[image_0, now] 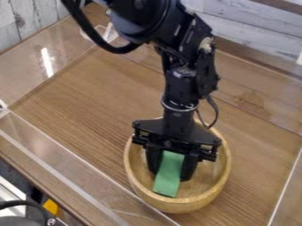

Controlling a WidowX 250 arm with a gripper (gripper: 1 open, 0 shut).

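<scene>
The black arm reaches down from the top into a round wooden bowl (196, 199) in the lower middle. Its gripper (172, 160) is low inside the bowl, shut on a green block (168, 179), which stands out clearly against the pale wood. The black fingertips show on either side of the block.
A wooden floor (88, 106) with bare room to the left and right of the bowl fills the tray. Clear side walls run along the lower left and right, and white wooden boards stand at the back. Cables lie outside at the lower left.
</scene>
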